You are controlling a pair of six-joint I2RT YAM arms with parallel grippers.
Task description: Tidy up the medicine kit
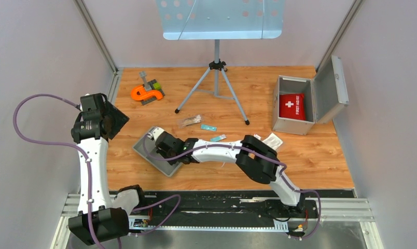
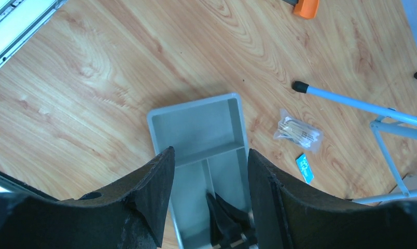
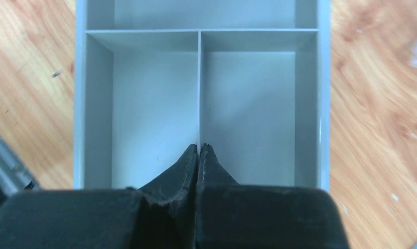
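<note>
A grey tray [image 1: 153,159] with three empty compartments is held up off the table's left front by my right gripper. My right gripper is shut on the thin divider [image 3: 199,98] between its two smaller compartments. Off to the left, my left gripper stands open with nothing between its fingers, the tray showing beyond it. A bag of cotton swabs [image 2: 300,130] and a teal packet [image 1: 209,127] lie right of the tray. Another teal packet [image 1: 218,138] and a white packet [image 1: 273,141] are beside the right arm. The red first aid pouch [image 1: 292,107] sits inside the open grey box [image 1: 293,126].
A blue-grey stand [image 1: 217,78] spreads its tripod legs over the back middle of the table. An orange tool [image 1: 146,94] lies at the back left. Clear wood stretches across the right front.
</note>
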